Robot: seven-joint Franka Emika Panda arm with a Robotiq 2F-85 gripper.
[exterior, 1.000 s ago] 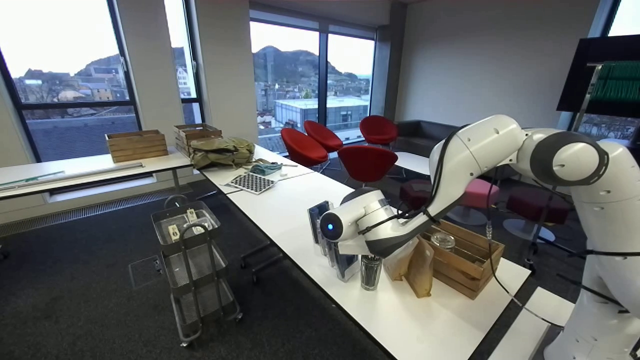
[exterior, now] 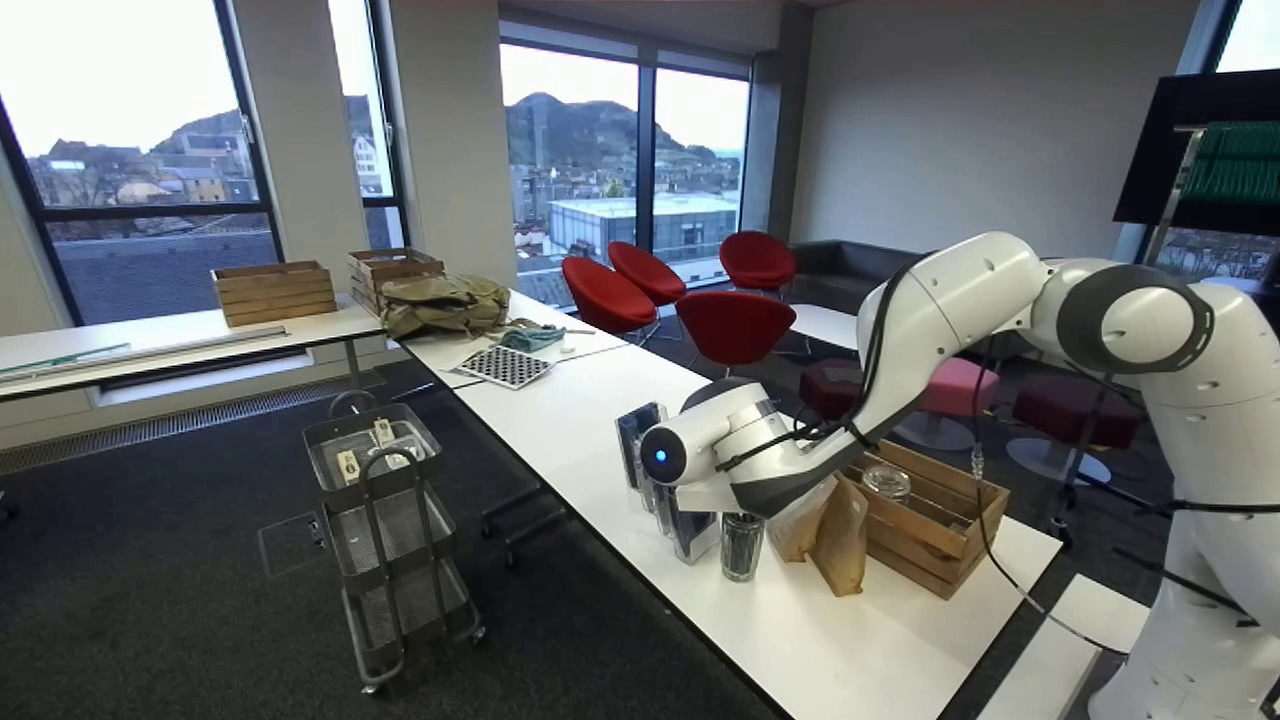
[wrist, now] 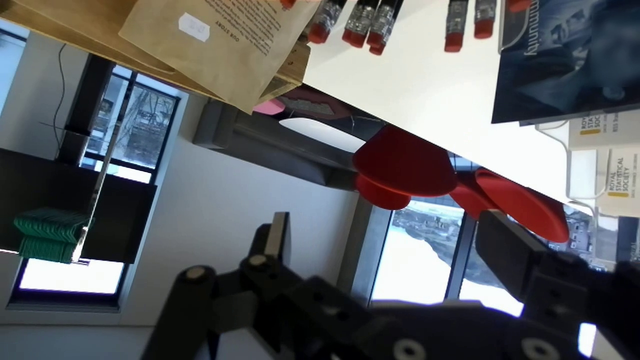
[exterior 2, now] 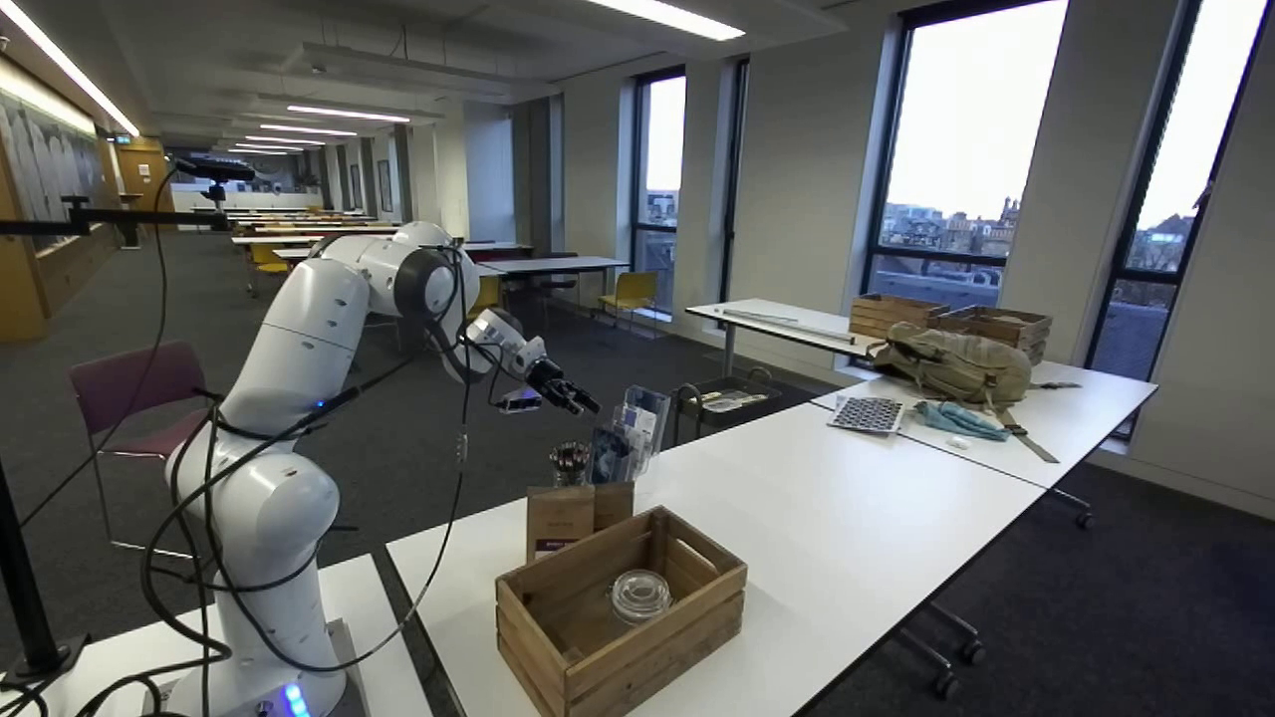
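In the wrist view my gripper stands open, with only background between its fingers. Exterior view 2 has the gripper (exterior 2: 588,406) in the air, above and behind the pencil cup. A clear glass (exterior: 741,550) of pencils stands on the white table; red-ended pencils (wrist: 384,24) line the top of the wrist view. Two brown paper bags (exterior: 840,536) stand beside it, against the wooden crate (exterior: 918,552). Clear leaflet holders (exterior 2: 645,412) with dark blue leaflets (wrist: 567,66) stand on the other side of the glass. Inside the crate lies a clear glass lidded container (exterior 2: 640,596).
Much of the white table (exterior 2: 825,496) is bare. At its far end lie a checkered board (exterior 2: 869,413), a teal cloth (exterior 2: 962,420) and a green backpack (exterior 2: 950,364). A grey trolley (exterior: 384,528) is on the floor alongside. Cables hang from the arm near the crate.
The arm looks almost the same as a second ago, with at most a very slight downward shift. Objects on the table have not visibly moved.
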